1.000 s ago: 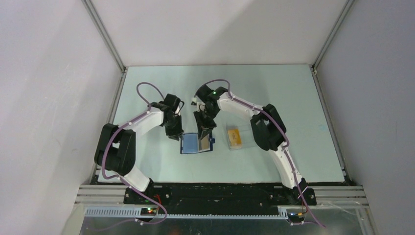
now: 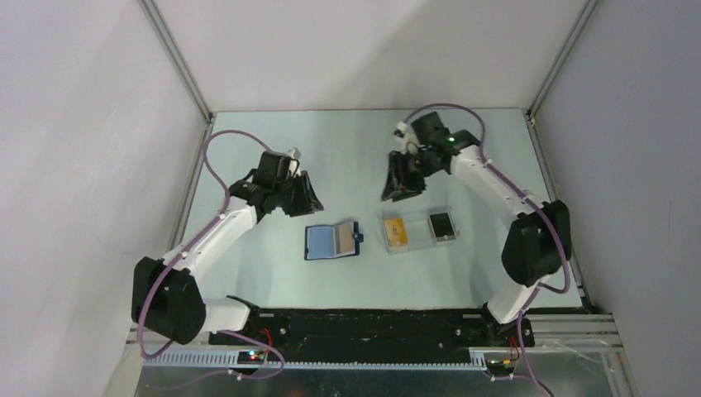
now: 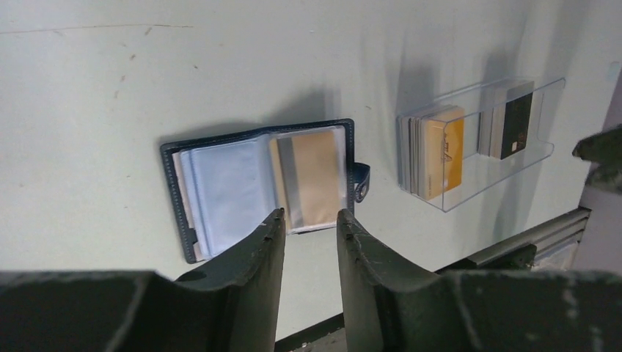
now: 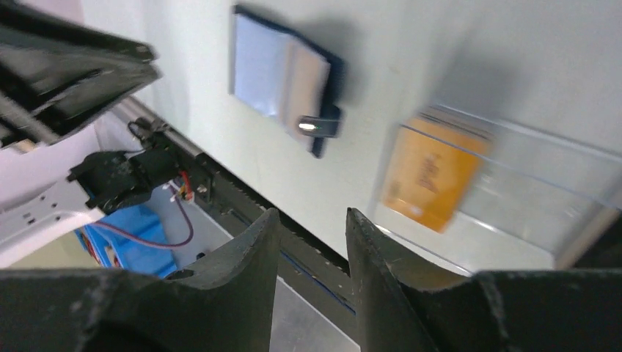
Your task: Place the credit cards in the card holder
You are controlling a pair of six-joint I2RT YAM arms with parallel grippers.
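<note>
An open card holder (image 2: pixel 321 241) lies on the table with light blue sleeves (image 3: pixel 226 194) on one side and a tan card (image 3: pixel 315 176) in a clear sleeve on the other. To its right sits a clear tray (image 2: pixel 420 245) holding a stack of yellow cards (image 3: pixel 451 154) and a dark stack (image 3: pixel 515 125). My left gripper is open above and left of the holder, nothing between its fingers. My right gripper hangs above the tray's left part, nothing visible between its parted fingers; the right wrist view is blurred.
The back of the table (image 2: pixel 347 141) is clear. White walls stand on the sides and behind. The dark front rail (image 2: pixel 364 331) runs along the near edge.
My right arm has swung up and right, away from the holder to above the tray. My left arm has drawn back a little to the left.
</note>
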